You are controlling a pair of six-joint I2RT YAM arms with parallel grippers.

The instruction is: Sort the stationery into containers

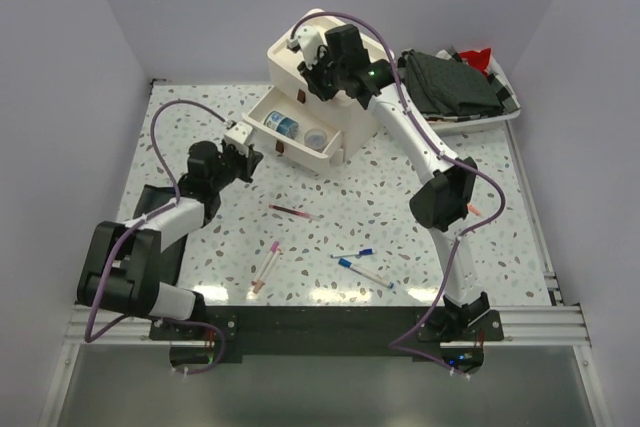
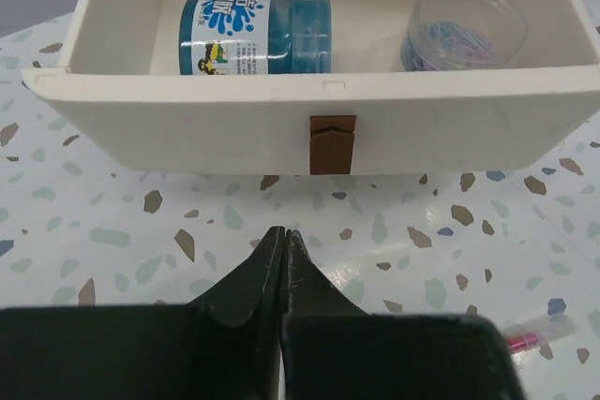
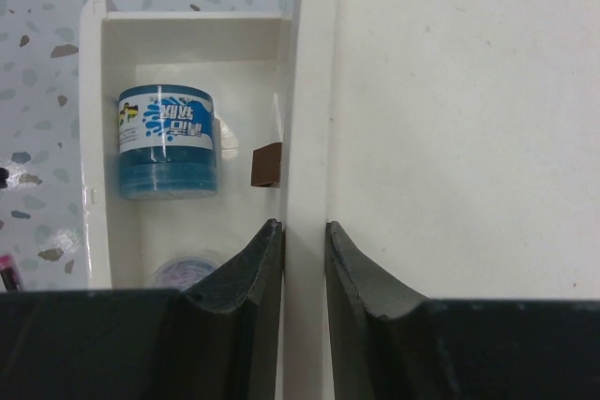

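A white box (image 1: 365, 119) stands at the back with its drawer (image 1: 262, 109) pulled out. Inside lie a blue-labelled jar (image 2: 246, 37) and a clear round tub (image 2: 466, 27) of small clips. In front of the drawer's brown tab, my left gripper is shut, nothing showing between its fingers. My right gripper is shut on the box's white upper rim (image 3: 312, 110). Loose on the table are a red-and-black pen (image 1: 290, 211), pink-and-orange pens (image 1: 266, 267), a small blue-capped pen (image 1: 353, 253), a blue marker (image 1: 366, 273) and an orange piece (image 1: 474, 210).
At the back right, a white basket (image 1: 470, 128) holds dark cloth (image 1: 452, 85) and something red. A dark flat item (image 1: 168, 259) lies beneath the left arm. Bare table extends right of the pens, while the right arm (image 1: 410, 127) crosses above the centre right.
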